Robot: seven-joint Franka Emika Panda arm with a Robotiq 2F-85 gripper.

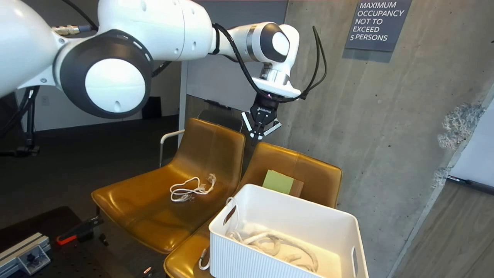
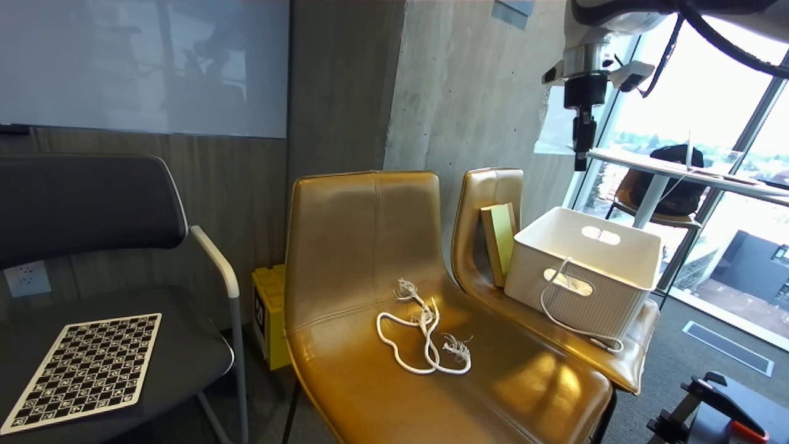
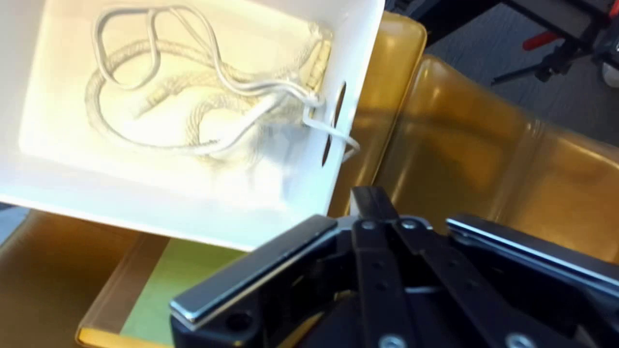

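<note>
My gripper (image 1: 256, 137) is shut, its fingers together with nothing visible between them. It hangs in the air above the back of the right-hand tan chair, and in the wrist view its fingertips (image 3: 371, 200) appear beside a corner of the white bin (image 3: 278, 223). Inside the bin lie coiled pale ropes (image 3: 110, 124); a thin white cord (image 2: 547, 300) runs out over the rim and down onto the seat. A white rope (image 2: 425, 325) with frayed ends lies loosely looped on the left tan chair (image 2: 355, 237), well away from my gripper.
A green-and-brown board (image 1: 279, 182) leans between the bin and the right chair's backrest. A dark chair (image 2: 185, 296) with a checkered board (image 2: 85, 370) stands at the far left. Concrete wall (image 1: 370, 116) rises behind the tan chairs. Air above the left seat is clear.
</note>
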